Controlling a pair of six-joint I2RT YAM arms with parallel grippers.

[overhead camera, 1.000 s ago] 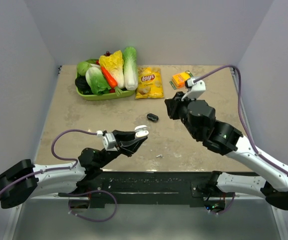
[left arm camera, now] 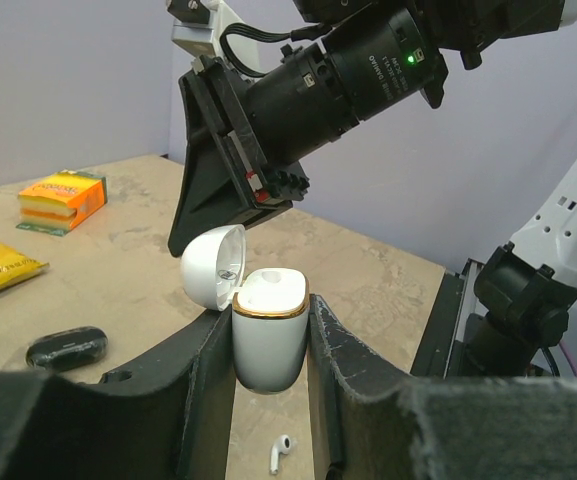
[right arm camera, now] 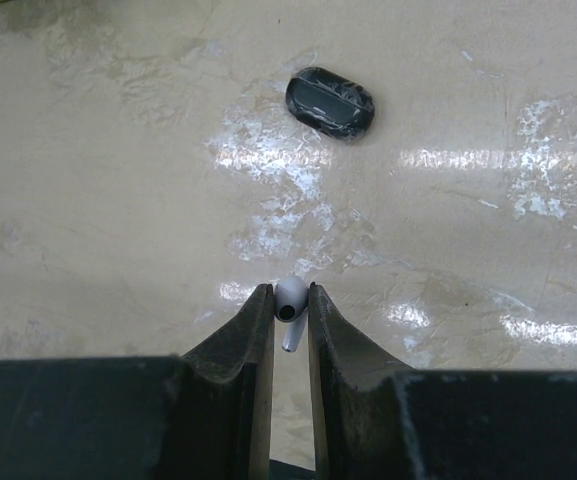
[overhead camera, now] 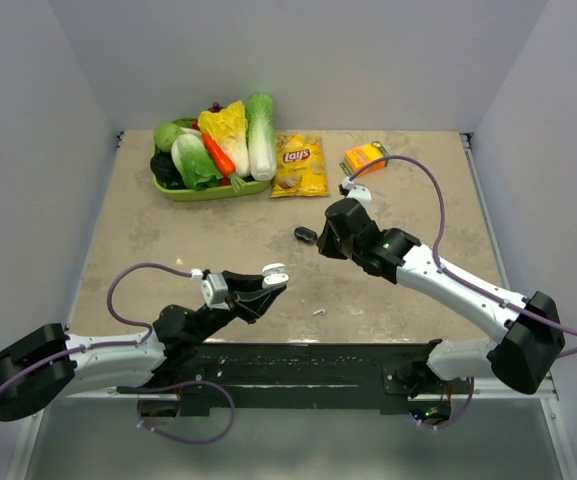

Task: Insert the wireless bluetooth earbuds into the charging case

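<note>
My left gripper (overhead camera: 268, 290) is shut on the white charging case (left arm camera: 268, 335), whose lid (left arm camera: 208, 266) stands open. My right gripper points down over the table, shut on a white earbud (right arm camera: 293, 294), to the upper right of the case in the top view. Another white earbud (overhead camera: 319, 312) lies on the table near its front edge, right of the left gripper; it also shows in the left wrist view (left arm camera: 280, 448).
A dark oval object (overhead camera: 305, 235) lies mid-table. A vegetable basket (overhead camera: 198, 195), a chips bag (overhead camera: 299, 168) and a yellow-orange box (overhead camera: 363, 157) stand along the back. The table's left is clear.
The right arm has come down toward the table and slightly left with its gripper. My left gripper and the case have shifted slightly left and down in the top view.
</note>
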